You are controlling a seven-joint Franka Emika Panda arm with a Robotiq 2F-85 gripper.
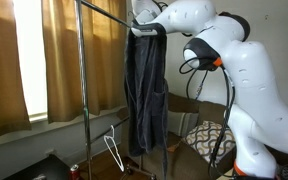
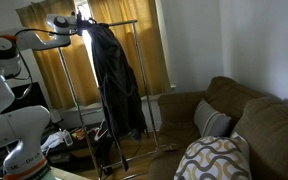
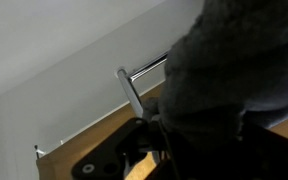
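A long dark robe (image 1: 147, 95) hangs nearly to the floor beneath my gripper (image 2: 85, 22), which is shut on its upper end. Beside it rises a metal clothes rack (image 1: 84, 85), and the top of the robe is level with the rack's upper bar. Whether the cloth touches or rests on that bar, I cannot tell. In the wrist view the dark cloth (image 3: 234, 65) fills the right side and bunches between the fingers, while the rack's corner (image 3: 124, 74) shows just beyond. A white hanger (image 1: 114, 148) hangs low beside the rack.
A brown sofa (image 2: 186, 115) with a patterned cushion (image 2: 214, 160) and a grey cushion (image 2: 212, 119) stands to one side. Yellow curtains (image 1: 66, 55) and a window lie behind the rack. A small red can (image 1: 74, 171) is near the rack's foot.
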